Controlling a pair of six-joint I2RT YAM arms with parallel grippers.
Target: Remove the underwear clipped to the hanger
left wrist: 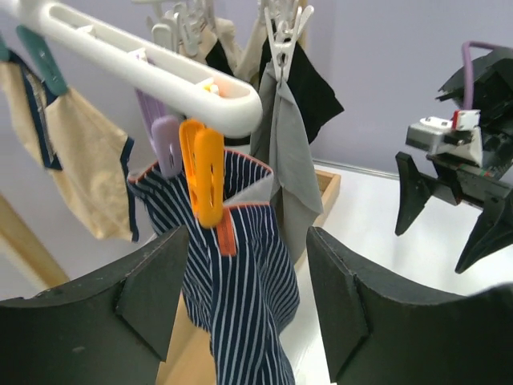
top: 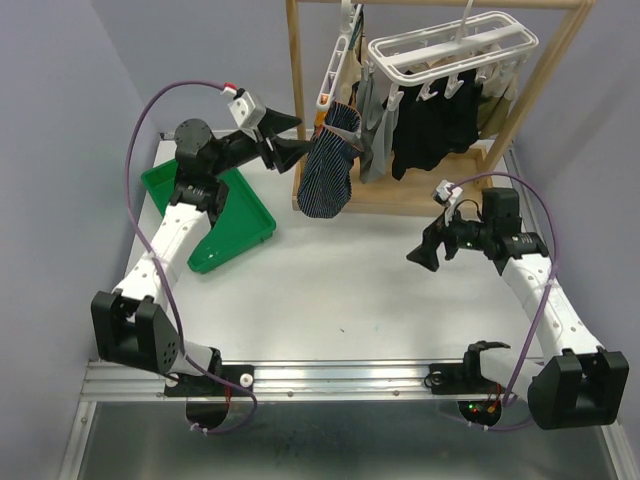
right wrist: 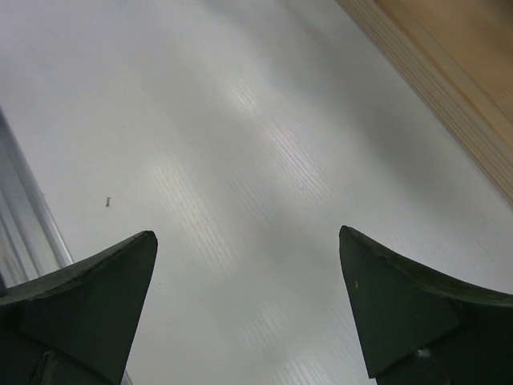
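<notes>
Navy striped underwear (top: 327, 178) hangs from an orange clip (left wrist: 207, 172) at the near end of the white hanger (top: 335, 65). In the left wrist view, the striped underwear (left wrist: 240, 305) and its orange clip lie beyond the two finger ends, with a gap between those ends. My left gripper (top: 301, 132) is at the underwear's upper left in the top view, its fingers part open; no cloth is visibly pinched. Lower right of the underwear, over the white table, my right gripper (top: 418, 256) is open and empty; its right wrist view shows only bare table between the fingers.
A green bin (top: 262, 222) stands on the left side. Other garments, among them a black one (top: 432, 130), hang from the second white hanger (top: 452, 45) on the wooden rack (top: 420, 200). The table's middle (top: 330, 290) is clear.
</notes>
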